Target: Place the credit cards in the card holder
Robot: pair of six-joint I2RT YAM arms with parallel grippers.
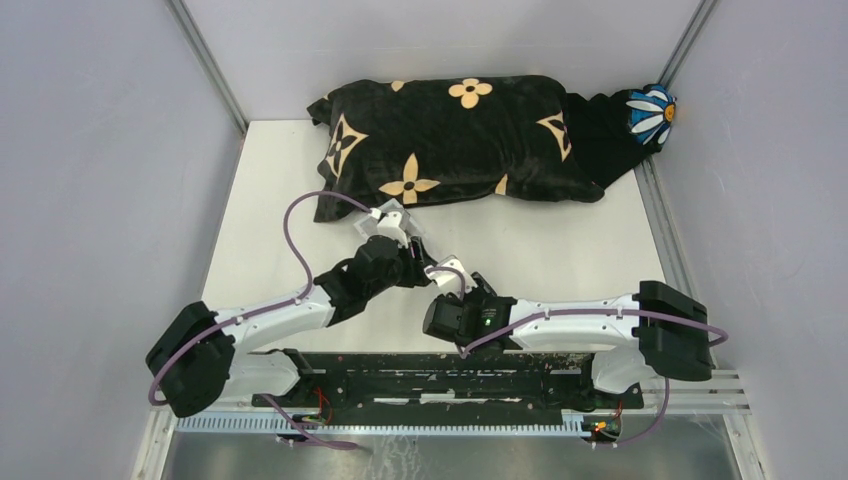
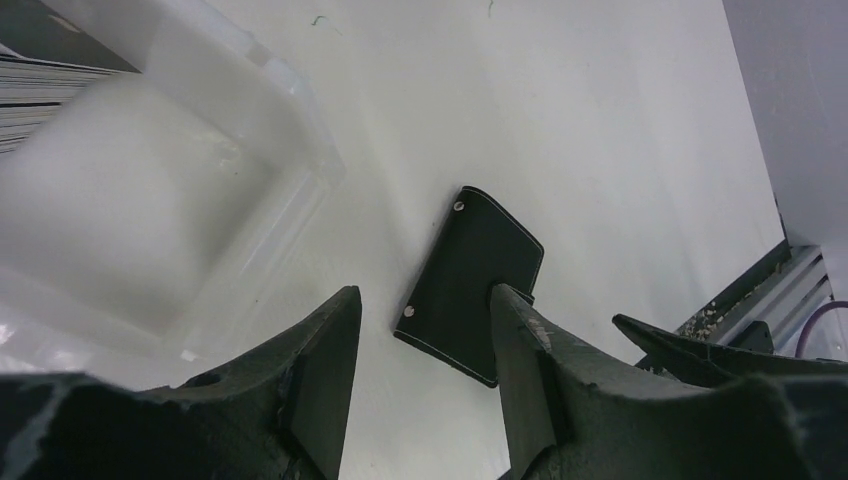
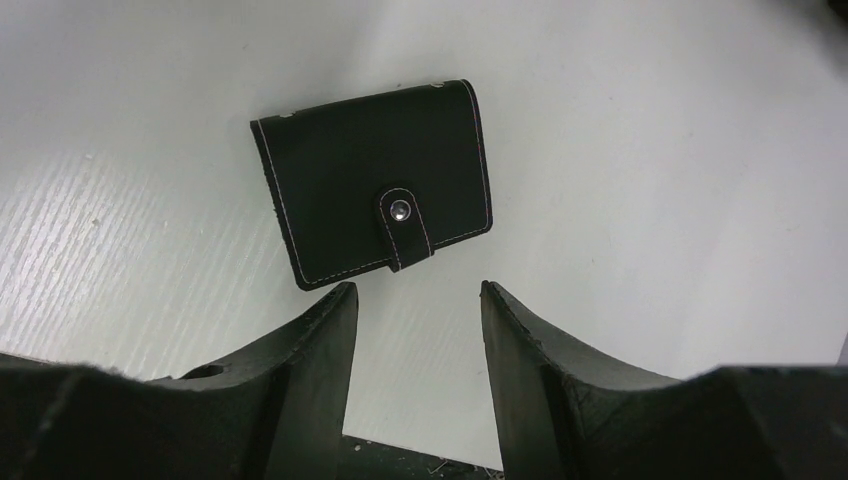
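Observation:
A black card holder point(image 3: 340, 170) with a snap strap lies closed on the white table. In the right wrist view it rests just beyond my right gripper, whose fingers stand open with nothing between them. My left gripper hangs over the table with its fingers apart and empty. The card holder point(image 2: 475, 275) shows beyond that gap, partly covered by the right finger. At the left of that view, a stack of cards point(image 2: 45, 95), seen by its edges, sits in a clear plastic tray point(image 2: 235, 265).
Behind the arms, a black cushion with tan flowers point(image 1: 440, 140) fills the back of the table. A dark cloth with a blue-and-white flower point(image 1: 650, 115) lies at the back right. The table's right side point(image 1: 600, 245) is otherwise clear.

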